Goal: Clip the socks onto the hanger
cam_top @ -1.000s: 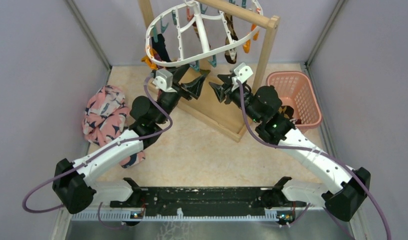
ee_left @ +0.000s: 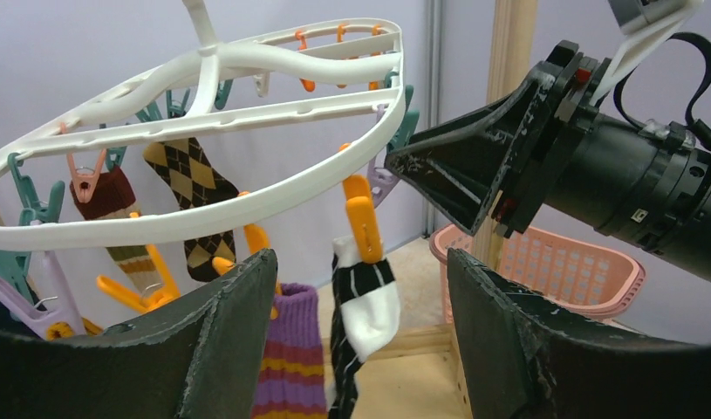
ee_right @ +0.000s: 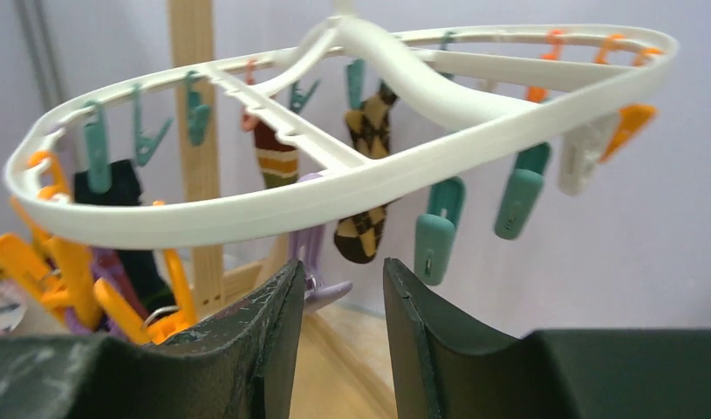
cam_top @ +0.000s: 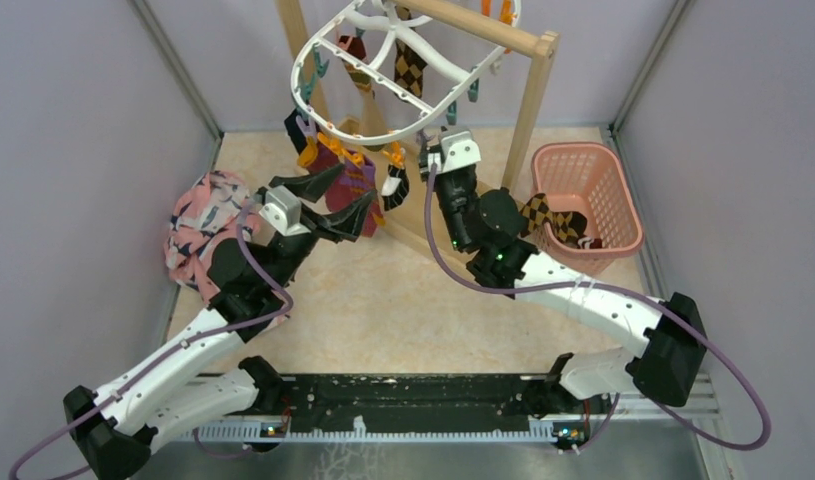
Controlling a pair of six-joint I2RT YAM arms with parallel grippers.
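The white hanger (cam_top: 363, 130) hangs from a wooden frame, ringed with coloured clips, several socks on them. In the left wrist view a black-and-white sock (ee_left: 369, 323) hangs from an orange clip (ee_left: 365, 229), beyond my left gripper (cam_top: 355, 188), which is open and empty, below and left of the ring. My right gripper (cam_top: 431, 142) is at the ring's front right, partly open; in its own view nothing shows clearly between the fingers, and a purple clip (ee_right: 310, 244) is just beyond them.
A pink basket (cam_top: 623, 200) with socks stands at the right. A pink patterned cloth (cam_top: 203, 230) lies at the left. A wooden post (cam_top: 531, 110) rises beside the right gripper. The front floor area is clear.
The hanger has turned, bringing different socks and clips round. My left gripper has moved left and down; my right gripper has moved left and up toward the ring.
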